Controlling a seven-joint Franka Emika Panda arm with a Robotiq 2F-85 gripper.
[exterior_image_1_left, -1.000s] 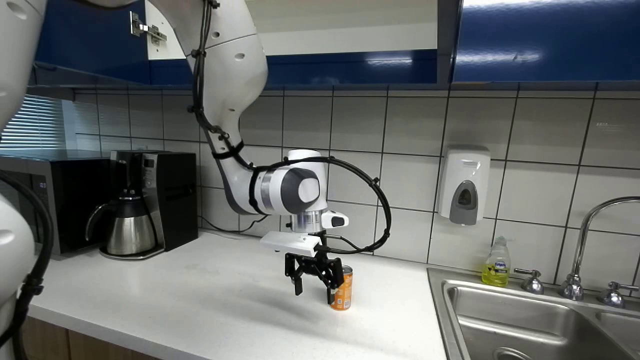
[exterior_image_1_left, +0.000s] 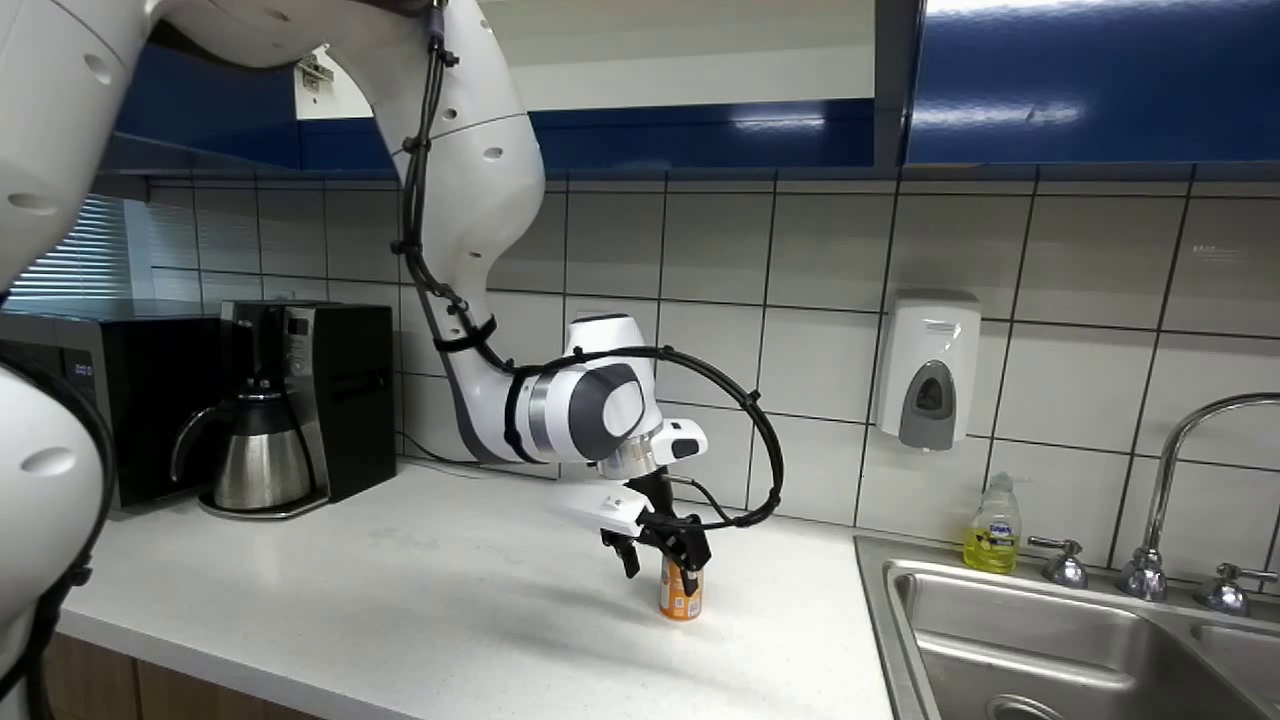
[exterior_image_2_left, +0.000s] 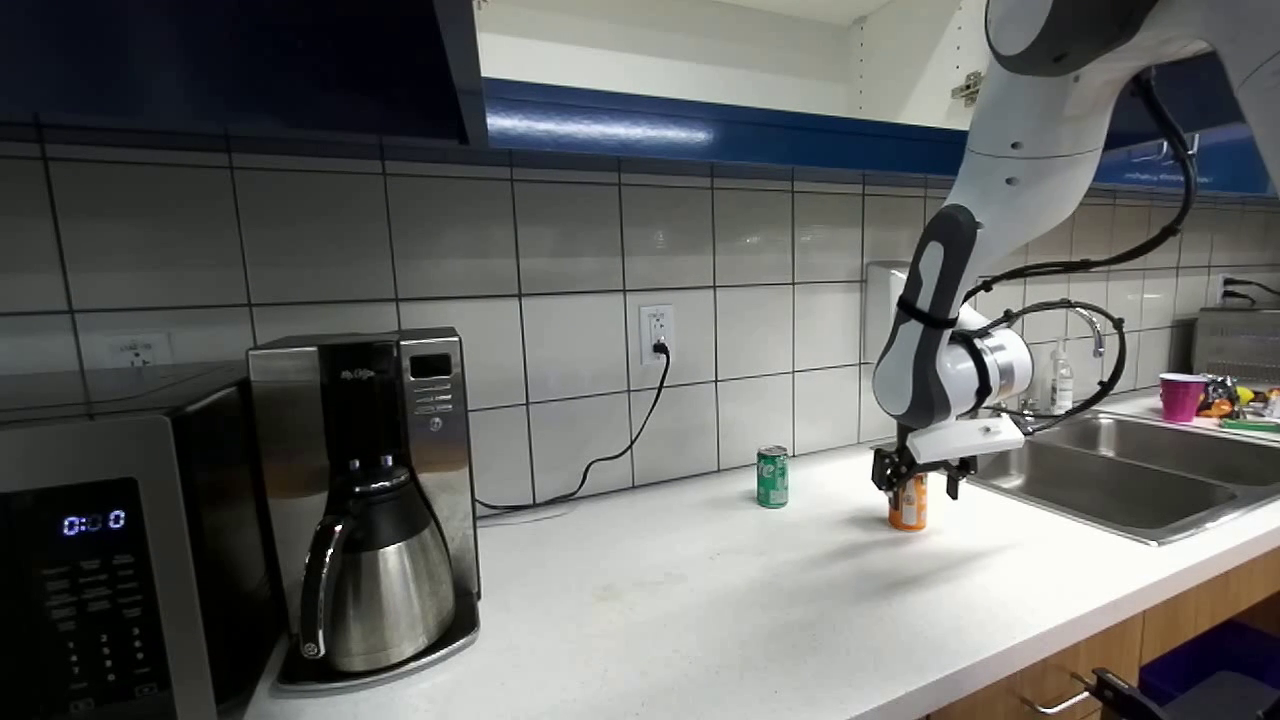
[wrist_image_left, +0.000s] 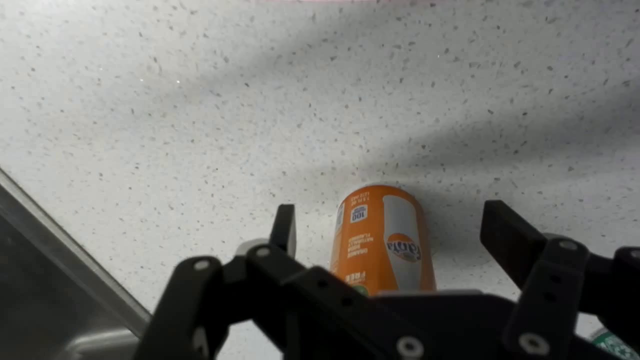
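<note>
An orange Fanta can (wrist_image_left: 384, 240) stands upright on the white counter, and its upper part is hidden behind my gripper's dark body in the wrist view. My gripper is open, with one finger on each side of the can and a visible gap on both sides. From exterior view 2, the gripper (exterior_image_2_left: 920, 486) is at the height of the orange can's (exterior_image_2_left: 908, 510) upper part. Exterior view 1 has the tilted gripper (exterior_image_1_left: 660, 574) overlapping the can (exterior_image_1_left: 680, 600). A green can (exterior_image_2_left: 773, 478) stands upright nearer the wall.
The metal sink (exterior_image_1_left: 1032, 612) lies to the right, with a yellow soap bottle (exterior_image_1_left: 992, 528) behind it. A coffee maker (exterior_image_2_left: 372, 504) and a microwave (exterior_image_2_left: 108, 552) occupy the opposite end. Between them and the cans, the counter (exterior_image_2_left: 672, 600) is clear. An open cabinet (exterior_image_2_left: 672, 48) hangs above.
My gripper has shifted right and slightly lower in exterior view 1, and it now tilts over the orange can instead of hanging to its left. The can stands where it was.
</note>
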